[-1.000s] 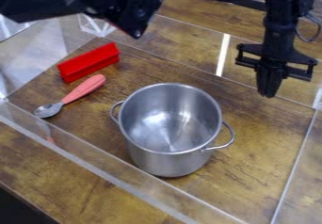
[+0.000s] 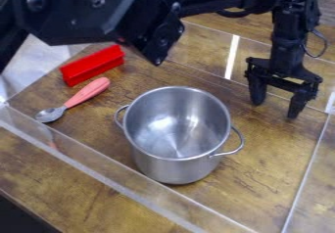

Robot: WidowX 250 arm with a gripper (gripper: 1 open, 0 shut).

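Note:
My black gripper (image 2: pixel 279 98) hangs at the upper right, low over the wooden table, its fingers apart with nothing visible between them. To its lower left stands a steel pot (image 2: pixel 177 134) with two side handles, empty inside. A spoon with a pink handle (image 2: pixel 86 91) lies at the left, and a red block (image 2: pixel 92 64) lies just above it.
Clear plastic walls or strips edge the wooden surface (image 2: pixel 262 178) along the left, front and right. Bare wood lies right of the pot and beneath the gripper. The arm covers much of the top left of the view.
The gripper has shifted a little left and down toward the table, and the arm above reaches farther down into view. The pot, spoon and red block have not moved.

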